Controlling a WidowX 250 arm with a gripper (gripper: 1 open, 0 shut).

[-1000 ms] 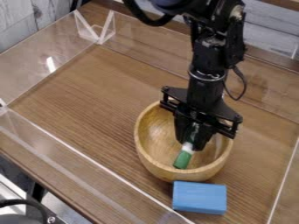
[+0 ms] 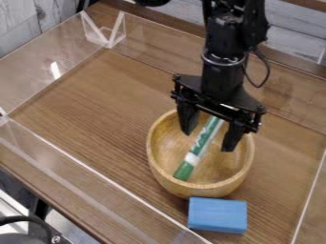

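Observation:
A black robot arm reaches down from the top, its gripper (image 2: 211,124) open over an oval wooden bowl (image 2: 166,162). The two dark fingers are spread above the bowl's far part. A green and white cylindrical stick (image 2: 192,160) lies slanted inside the bowl, its upper end between and beneath the fingers, with nothing visibly gripped.
A blue block (image 2: 216,214) sits just in front of the bowl on the wooden table (image 2: 90,114). Clear plastic edging runs along the left side, and a black cable shows at the lower left. The table left of the bowl is clear.
The gripper has risen and its fingers are spread wider, exposing more of the green and white stick, which remains in the bowl.

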